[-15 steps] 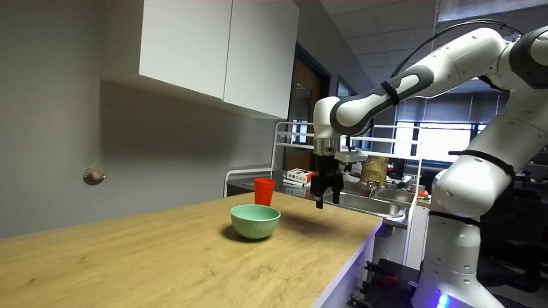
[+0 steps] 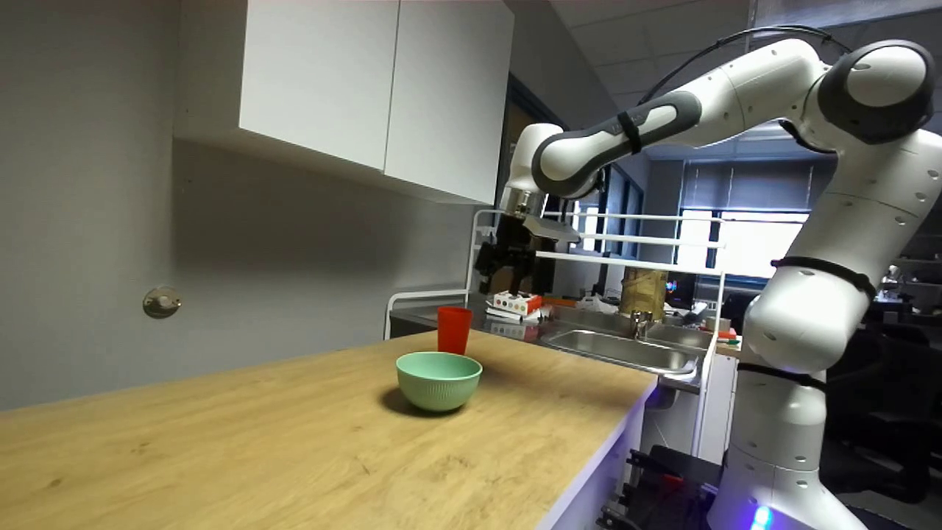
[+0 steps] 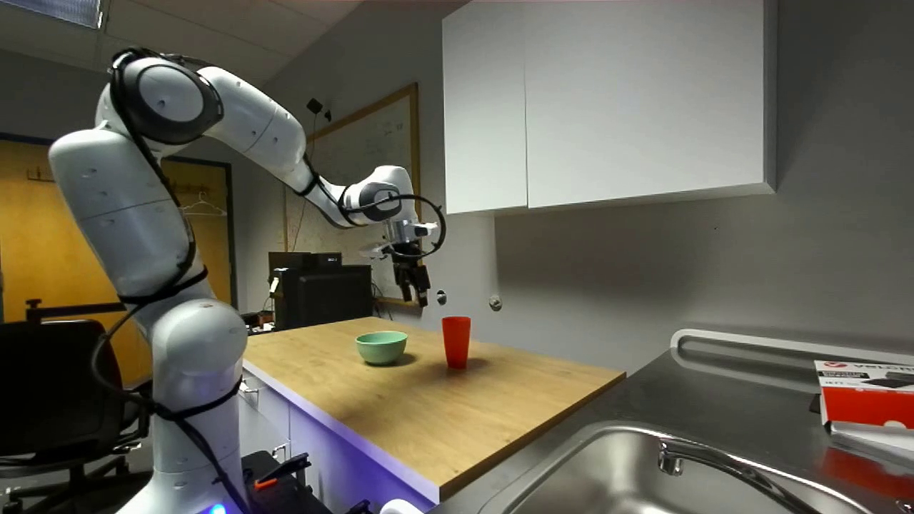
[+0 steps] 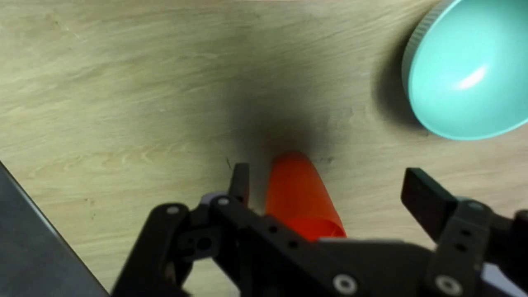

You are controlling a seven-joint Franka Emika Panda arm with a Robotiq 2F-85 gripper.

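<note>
A red cup [image 2: 454, 330] stands upright on the wooden table, just behind the green bowl [image 2: 438, 381] in the first exterior view. My gripper [image 2: 503, 287] hangs in the air above table height, clear of both. In the wrist view its fingers are spread wide, and the finger [image 4: 429, 205] on the right side stands well away from the one on the left. The cup [image 4: 302, 198] appears below, partly hidden behind the gripper's dark frame. At the upper right lies the empty bowl [image 4: 475, 69], cut off by the picture's edge. From the second exterior view, the gripper [image 3: 415, 300] is higher than the cup's rim.
White cabinets [image 2: 353, 79] hang on the wall above the table. Beyond the table's end come a dark counter, a steel sink [image 3: 591, 475] and a red and white box [image 3: 865, 390]. The wooden table [image 2: 221, 442] is bare over most of its surface.
My gripper has risen and swung left, away from the table's near right edge and toward the cup's side, now tilted. The cup and the bowl have stayed put.
</note>
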